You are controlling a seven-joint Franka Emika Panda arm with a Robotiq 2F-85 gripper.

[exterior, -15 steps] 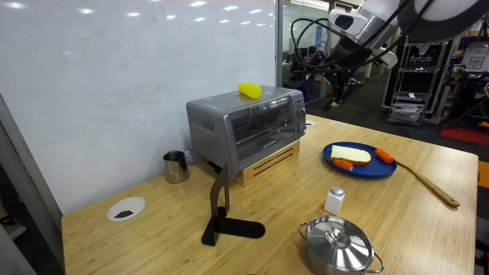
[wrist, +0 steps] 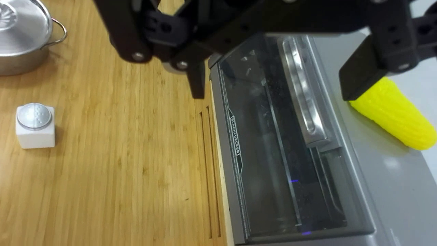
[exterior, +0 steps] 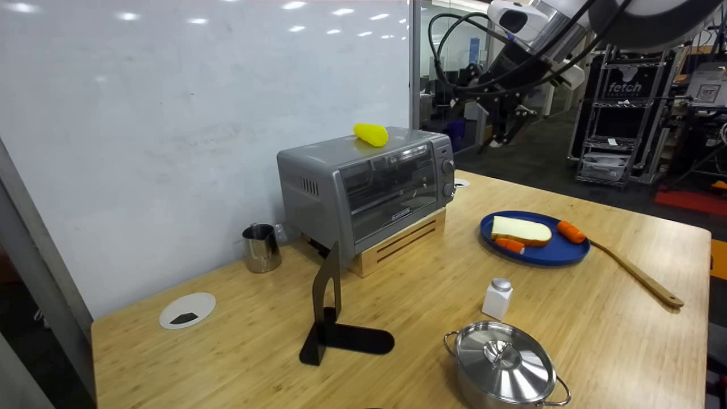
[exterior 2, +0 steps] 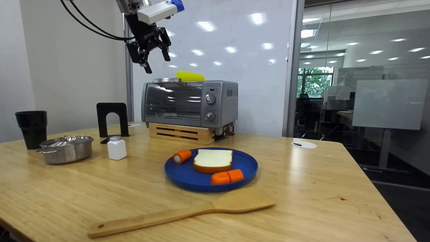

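High above the table, my gripper (exterior 2: 158, 64) is open and empty. The wrist view has the gripper over the front of a grey toaster oven (wrist: 368, 160), its fingers spread wide. The oven door is closed, with a metal handle (wrist: 302, 88) along its upper edge. On the oven's top lies a yellow corn cob (exterior: 371, 134). In the wrist view one fingertip overlaps the cob (wrist: 395, 114), though exterior view 2 has the gripper clear above it. A blue plate (exterior 2: 183, 181) carries a bread slice (exterior 2: 213, 158) and orange carrot pieces (exterior 2: 227, 176).
A wooden spatula (exterior 2: 161, 217) lies beside the plate. A lidded pot (exterior: 504, 361), white shaker (exterior: 497, 300), black stand (exterior: 358, 338), metal pitcher (exterior: 262, 249) and black cup (exterior 2: 31, 129) stand around the table. Bare wood lies before the oven.
In exterior view 1 the arm and gripper have shifted slightly up and to the left. The objects on the table and oven are unmoved.
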